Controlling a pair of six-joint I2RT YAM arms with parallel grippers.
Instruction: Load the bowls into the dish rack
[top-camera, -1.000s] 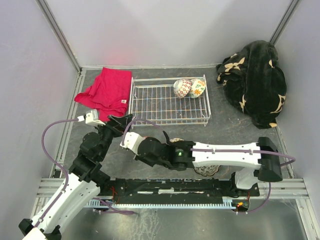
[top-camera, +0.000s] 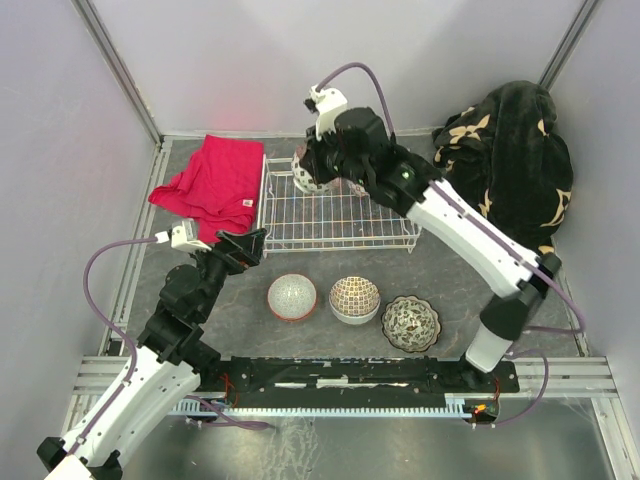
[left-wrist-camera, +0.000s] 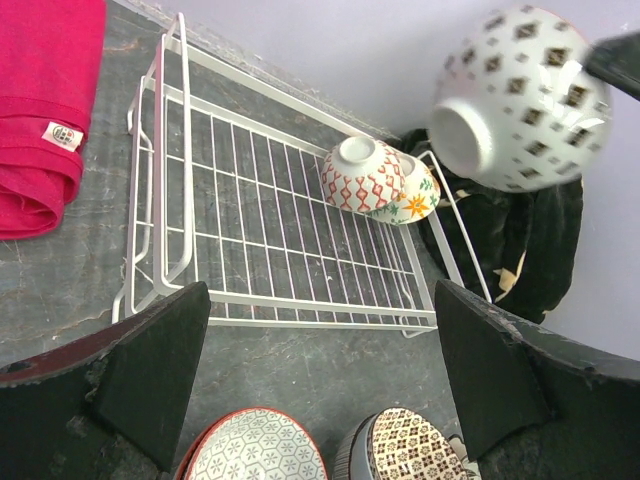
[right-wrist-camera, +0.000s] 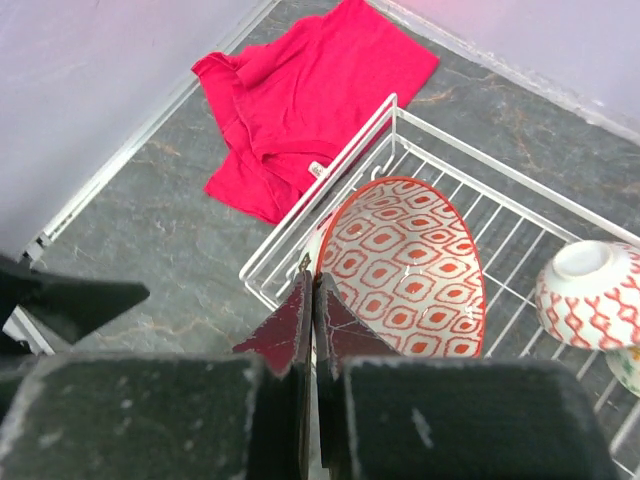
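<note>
My right gripper is shut on the rim of a red-patterned bowl, held tilted above the left part of the dish rack (top-camera: 340, 237); in the left wrist view its dotted outside (left-wrist-camera: 520, 100) shows. Two bowls (left-wrist-camera: 362, 175) lie on their sides at the rack's right back. My left gripper (top-camera: 255, 245) stands open beside the rack's front left corner. In front of the rack are a red-rimmed bowl (top-camera: 292, 295), a stacked pair with checked pattern (top-camera: 354, 298) and a scalloped bowl (top-camera: 410, 323).
A red cloth (top-camera: 215, 185) lies left of the rack. A dark blanket (top-camera: 505, 165) is heaped at the back right. Walls bound the table at the back and sides.
My right arm has swung from over the front bowls up and back to above the rack, carrying the bowl. The left arm has not moved.
</note>
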